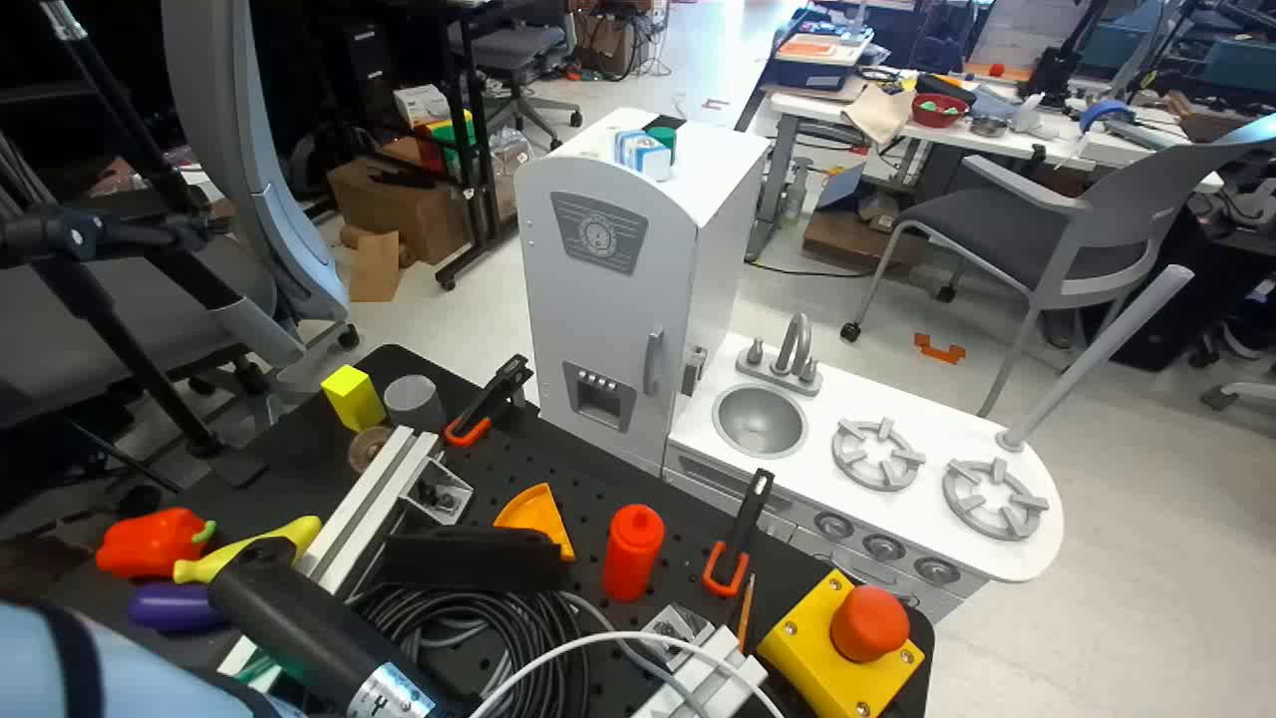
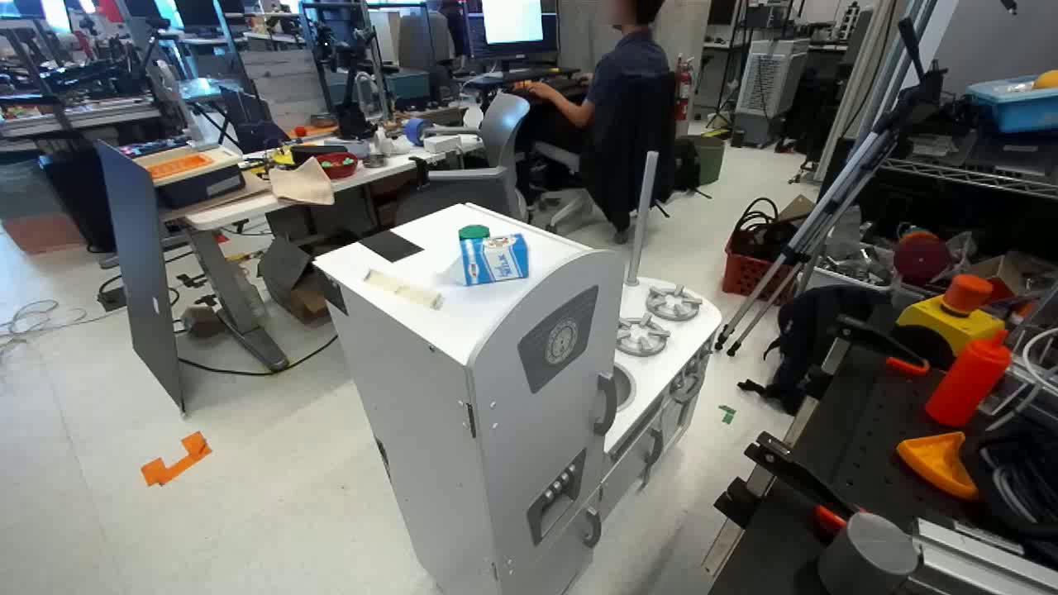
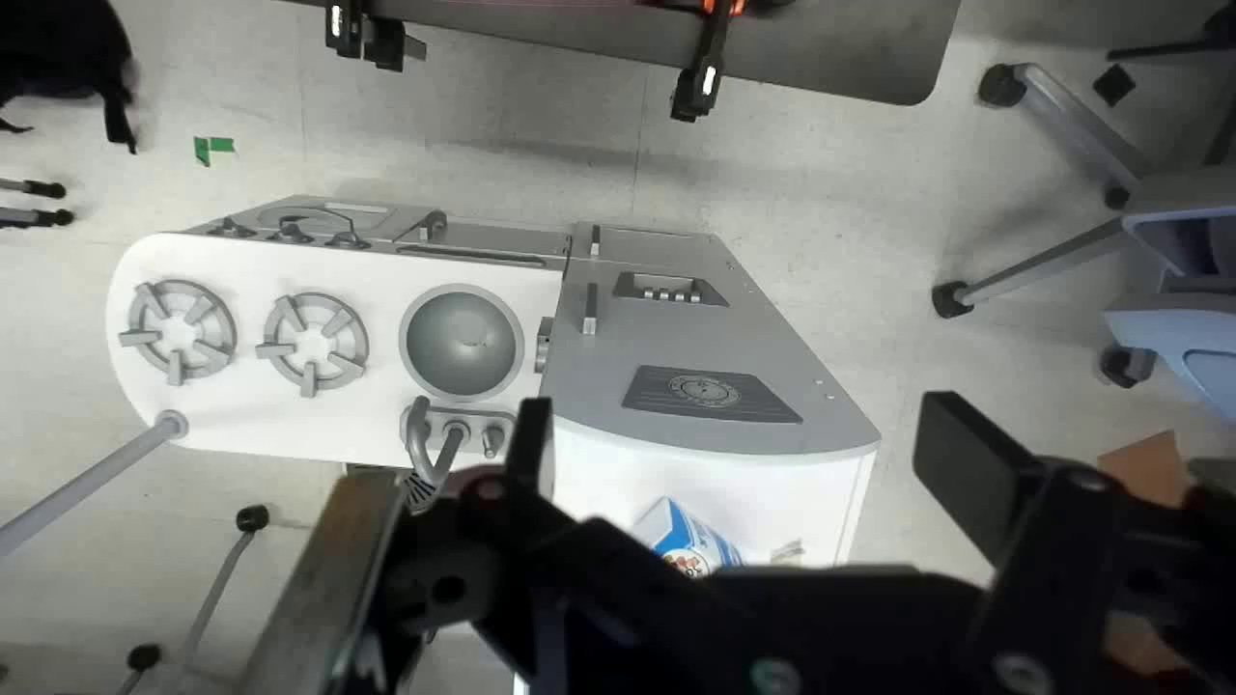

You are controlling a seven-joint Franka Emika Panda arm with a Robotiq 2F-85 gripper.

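In the wrist view my gripper is open, its two black fingers wide apart with nothing between them. Below and beyond the fingers stands the toy kitchen, with a tall grey-and-white fridge (image 3: pixel 695 336) and a low counter (image 3: pixel 255 411). On the fridge top lies a blue and white milk carton (image 2: pixel 493 259), partly hidden by my gripper in the wrist view. A green cylindrical item (image 2: pixel 473 232) is just behind the carton. The grey sink (image 3: pixel 461 342) and faucet (image 1: pixel 795 345) are empty and clear. Neither exterior view shows the gripper's fingers.
Two burners (image 1: pixel 878 455) and a slanting post (image 1: pixel 1098 357) occupy the counter's far end. A black pegboard table (image 1: pixel 478 479) in front holds a red bottle (image 1: pixel 633 551), an orange wedge (image 1: pixel 537 519), toy vegetables, coiled cables and a yellow box with a red button (image 1: pixel 843 646).
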